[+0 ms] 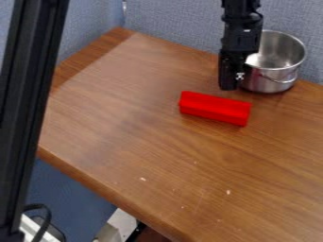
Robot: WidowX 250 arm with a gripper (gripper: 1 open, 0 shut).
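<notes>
My black gripper (pixel 229 77) hangs down from the top of the view at the left side of a steel pot (pixel 280 66), its tip low near the tabletop and partly in front of the pot. It looks shut, with nothing visible between its fingers. A long red block (pixel 214 109) lies on the wooden table, a short way in front of the gripper and apart from it.
The wooden table (pixel 139 170) is clear on the left and in the front. Grey padded walls (pixel 164 19) border the back. A black frame post (pixel 32 76) runs down the left edge, with cables at its foot.
</notes>
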